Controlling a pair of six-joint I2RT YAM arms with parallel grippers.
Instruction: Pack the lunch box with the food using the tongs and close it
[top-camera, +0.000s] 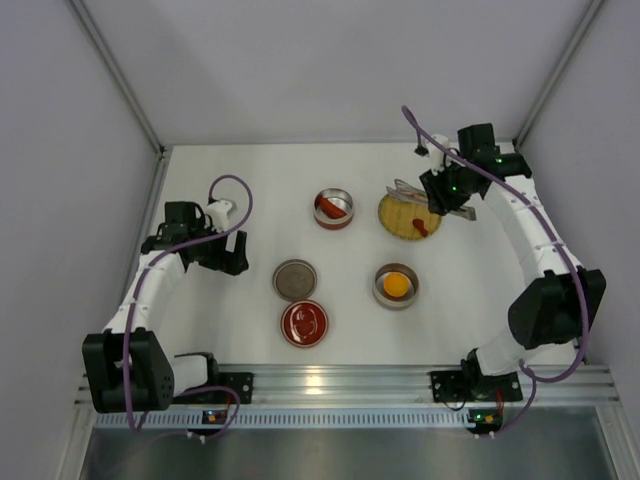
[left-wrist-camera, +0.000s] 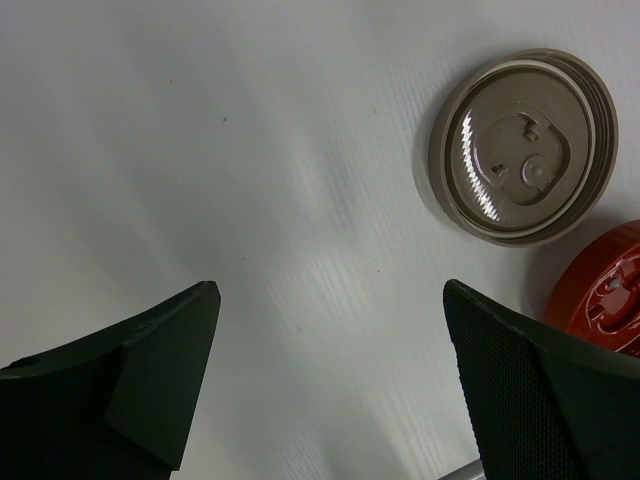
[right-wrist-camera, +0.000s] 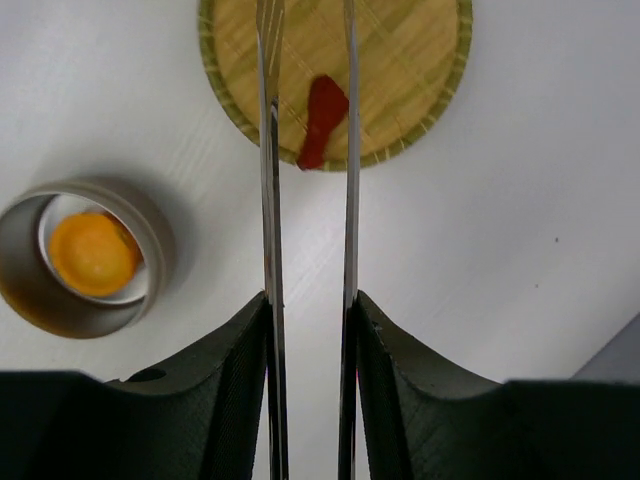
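Note:
A yellow round board (top-camera: 395, 222) at upper right carries a small red piece (right-wrist-camera: 324, 115). My right gripper, with long metal tongs, hovers over it, part open, nothing visible between the tips. A steel-and-red container (top-camera: 330, 220) holds a long red item (top-camera: 330, 208). A grey container (right-wrist-camera: 145, 295) holds a yellow round item (right-wrist-camera: 90, 250). A grey lid (left-wrist-camera: 520, 150) and a red lid (top-camera: 304, 323) lie at lower middle. My left gripper is open and empty over bare table at the left.
The white table is clear at the left and right edges. Walls border it on both sides and at the back; a metal rail (top-camera: 340, 375) runs along the front.

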